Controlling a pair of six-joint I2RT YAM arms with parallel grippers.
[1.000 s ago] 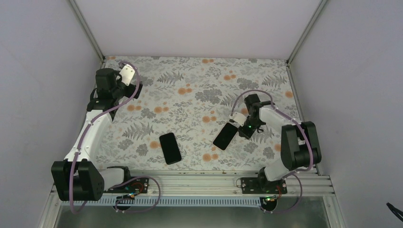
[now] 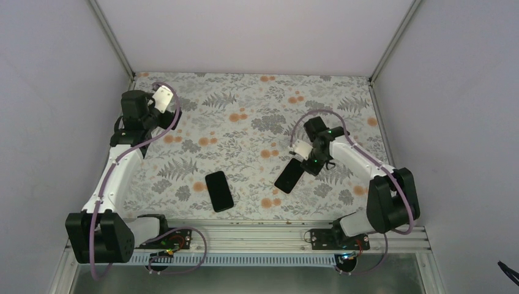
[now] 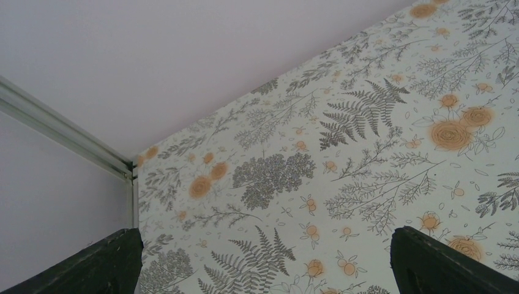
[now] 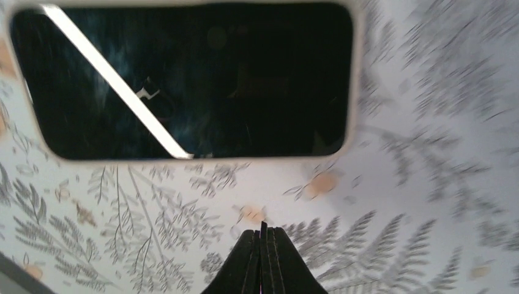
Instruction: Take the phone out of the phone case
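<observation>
A black phone [image 2: 289, 176] lies flat, screen up, right of centre on the patterned mat. Close up in the right wrist view, the phone [image 4: 183, 79] has a glossy dark screen with a thin pale rim round it. A second black phone-shaped slab [image 2: 219, 191] rests to the left; whether it is a case or a phone I cannot tell. My right gripper is shut beside the phone's long edge, apart from it, and nothing shows between its fingertips. Far off at the back left, my left gripper stands open over bare mat.
Bare mat [image 2: 245, 122] stretches across the back and between the two slabs. Side walls [image 2: 55, 122] bound the space, and a metal rail [image 2: 269, 226] runs along the front edge.
My right arm swung left. Phone and left slab have not visibly moved. The left arm is almost still.
</observation>
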